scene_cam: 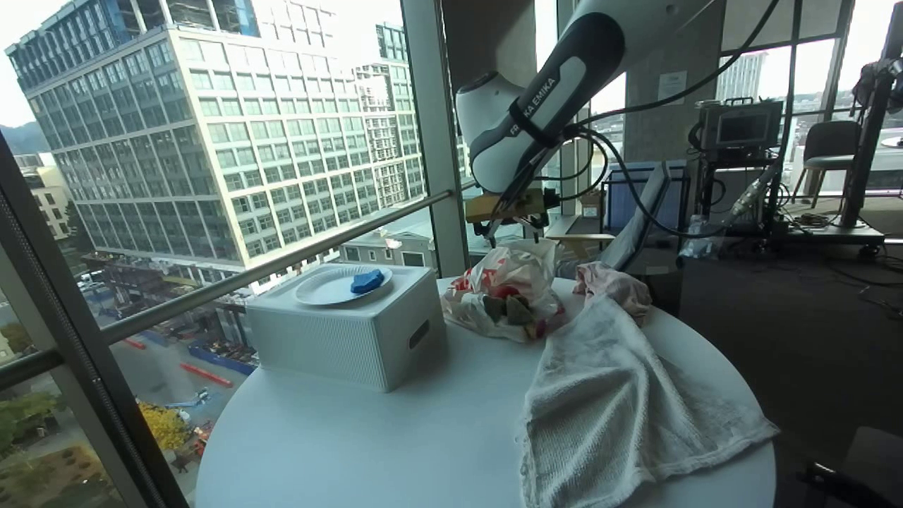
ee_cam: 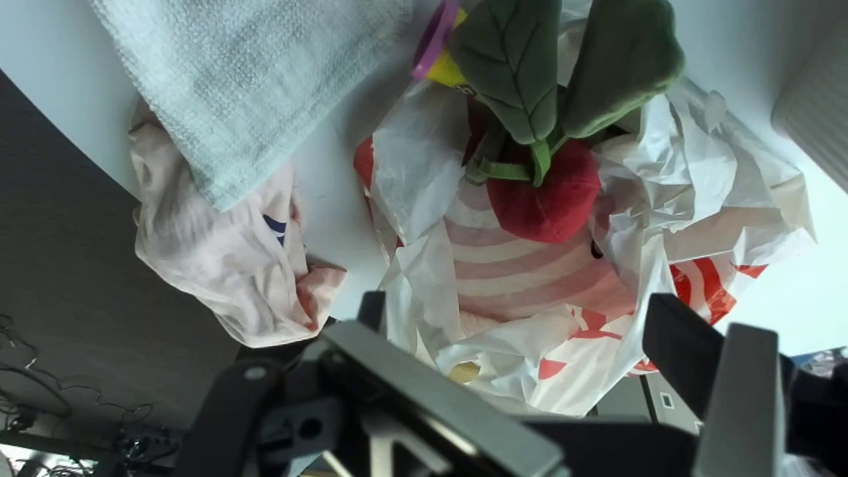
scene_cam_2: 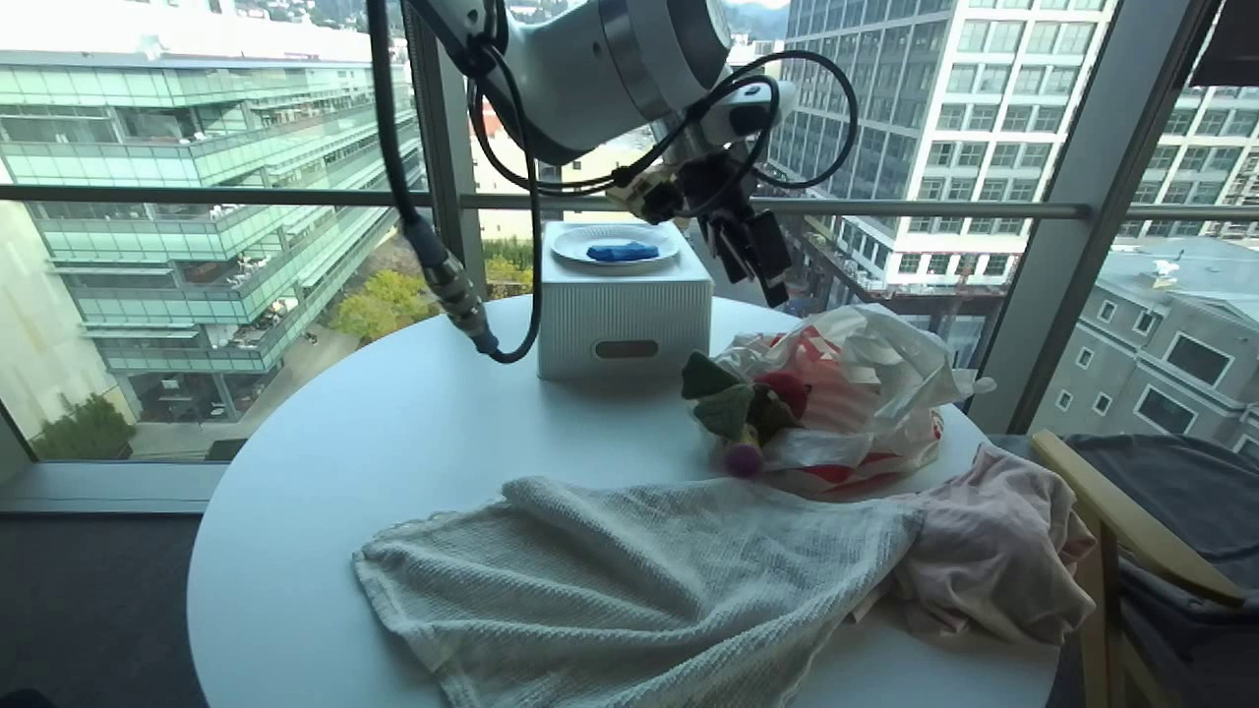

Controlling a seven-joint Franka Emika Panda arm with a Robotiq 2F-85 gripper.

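A crumpled white-and-red plastic bag (ee_cam: 493, 286) lies on the table, its opening spread. On it rests a plush red item (ee_cam: 548, 195) with large green leaves (ee_cam: 509, 63). A yellow can with a purple lid (ee_cam: 436, 38) lies tilted at the bag's edge, partly covered by a leaf; exterior view 2 shows its purple end (scene_cam_2: 744, 459). Above the bag hangs my gripper, its fingers apart and nothing between them. From the side, the gripper (scene_cam: 513, 236) is clear of the toys, though close over the bag's upper folds.
A ribbed white box (scene_cam: 338, 347) stands beside the bag, bearing a white plate (scene_cam: 317, 289) with a blue item (scene_cam: 366, 281). A pale towel (scene_cam_2: 637, 566) and a pink cloth (scene_cam_2: 997, 543) cover the other side. Bare table (scene_cam: 364, 449) lies in front.
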